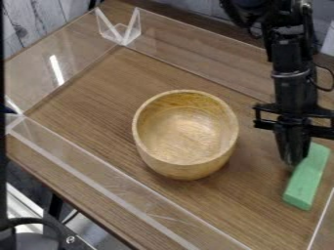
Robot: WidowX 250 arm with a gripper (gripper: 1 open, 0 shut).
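A black robot arm reaches down from the top right, and its gripper (292,153) is shut at the upper end of a green rectangular block (306,185) lying on the wooden table. Whether the fingertips touch the block is hard to tell, and nothing clearly shows between them. A round light wooden bowl (186,164) stands left of the gripper, near the middle of the view, and looks empty.
The wooden table (92,98) is mostly clear left of and behind the bowl. A clear plastic piece (120,29) stands at the back left. A dark object (29,238) sits at the bottom left corner.
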